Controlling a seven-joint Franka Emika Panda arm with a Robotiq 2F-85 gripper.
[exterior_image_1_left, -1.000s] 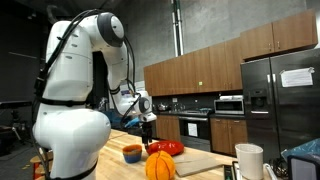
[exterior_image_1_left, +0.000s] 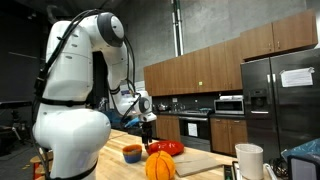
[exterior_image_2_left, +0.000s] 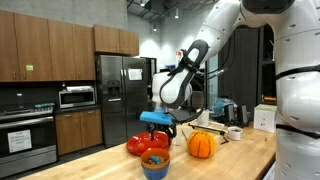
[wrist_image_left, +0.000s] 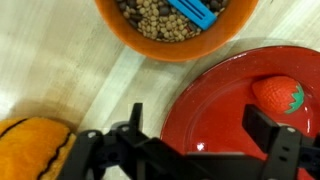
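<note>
My gripper is open over the red plate (wrist_image_left: 180, 115), its dark fingers apart with nothing between them. A red strawberry with green marks (wrist_image_left: 278, 94) lies on that plate, to the right in the wrist view. Above the plate in that view is a bowl (wrist_image_left: 165, 48) with an orange inside, holding small brown and pale pieces and a blue object (wrist_image_left: 195, 12). From outside the bowl (exterior_image_2_left: 155, 168) looks blue. An orange pumpkin-like thing (wrist_image_left: 35, 145) with dark stripes sits at the lower left of the wrist view.
The pumpkin (exterior_image_2_left: 201, 145) stands on the wooden table, close to the arm's base. A white mug (exterior_image_2_left: 234, 133) is farther right, among other items. Bare tabletop (wrist_image_left: 85, 65) shows between bowl, plate and pumpkin. Kitchen cabinets and a dark fridge (exterior_image_1_left: 285, 85) are behind.
</note>
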